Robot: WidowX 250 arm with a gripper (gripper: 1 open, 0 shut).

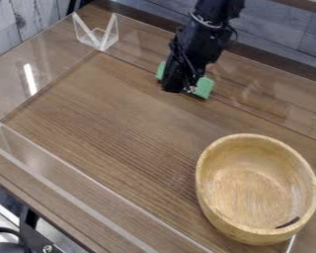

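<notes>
The black gripper (184, 77) is at the back centre, over a green object (203, 89) that shows on both sides of it. The fingers are dark and overlap the green object, so whether anything is between them cannot be seen.
A large tan bowl (253, 168) with a small dark item inside sits at the front right. A clear plastic piece (98, 32) is at the back left. The wooden tabletop in the middle and left is clear.
</notes>
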